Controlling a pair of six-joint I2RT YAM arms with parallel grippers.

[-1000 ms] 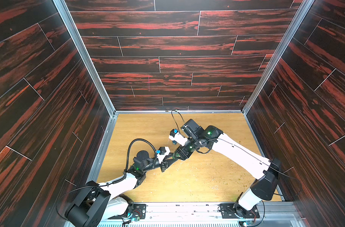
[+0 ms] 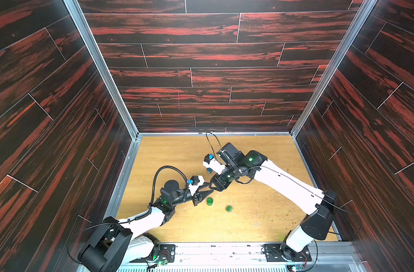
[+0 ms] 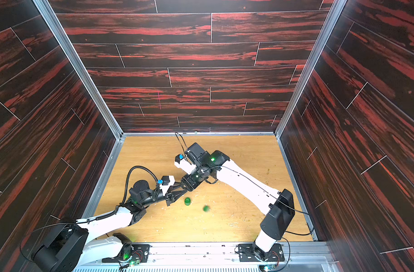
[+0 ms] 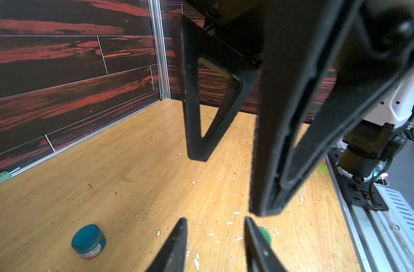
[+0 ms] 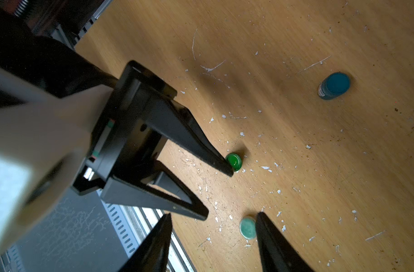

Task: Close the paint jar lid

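A glossy green round piece (image 5: 234,161) and a paler green one (image 5: 248,227) are apart on the wood surface in the right wrist view. One seems to be the jar and the other its lid, though I cannot tell which. From the top left, the farther green piece (image 2: 209,201) shows sharply and the other (image 2: 228,208) is blurred. Both grippers are above the surface, close together. My left gripper has its fingers spread, nothing between them. The right gripper, filling much of the left wrist view, also stands open and empty.
A teal, labelled jar (image 4: 88,241) stands upright farther back, largely behind the right gripper in the top left view. White flecks are scattered on the wood table (image 2: 261,217). Its right and front parts are free.
About a second ago green showed between the two grippers and none lay on the table. Now both grippers have let go and two green pieces are below them, one blurred. The arms look still.
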